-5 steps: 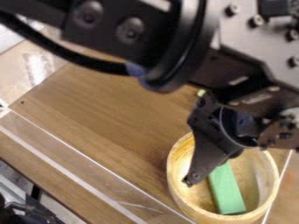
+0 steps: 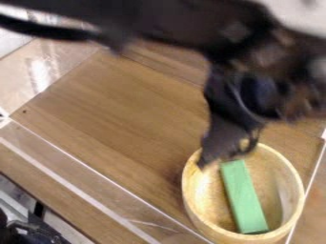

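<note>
A light wooden bowl (image 2: 201,204) stands at the lower right of the wooden surface, and a green rectangular block (image 2: 243,198) lies inside it, slanting from back to front. My black gripper (image 2: 230,143) is just over the bowl's back rim, pointing down near the upper end of the block. It is motion-blurred, so I cannot tell how wide the fingers stand or whether anything is between them.
The wooden table (image 2: 109,124) is clear to the left of the bowl. Clear plastic edging runs along its left and front side, and dark cables or hardware sit at the lower left corner. The arm covers the top of the view.
The arm and gripper have moved up and back from inside the bowl, uncovering more of the green block, which stays in the bowl.
</note>
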